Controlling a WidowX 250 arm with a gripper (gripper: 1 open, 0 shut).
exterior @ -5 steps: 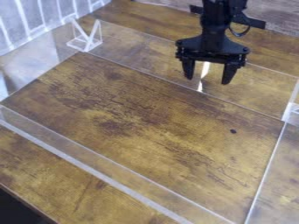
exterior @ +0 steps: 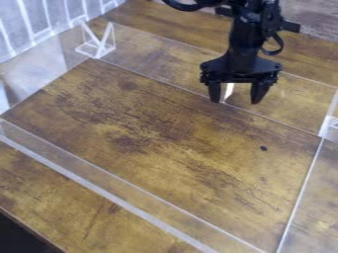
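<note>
My black gripper (exterior: 239, 87) hangs near the back right of a wooden surface (exterior: 145, 148) bordered by clear low walls. Its two fingers stand open, pointing down, around a small white upright object (exterior: 228, 91) that is partly hidden by the gripper. Whether the fingers touch it cannot be told.
A clear bracket (exterior: 97, 40) stands at the back left, near a white slatted rail (exterior: 34, 20). A small dark spot (exterior: 264, 148) marks the wood at the right. The middle and front of the surface are clear.
The gripper has come slightly lower in the view, covering more of the white object. It remains open.
</note>
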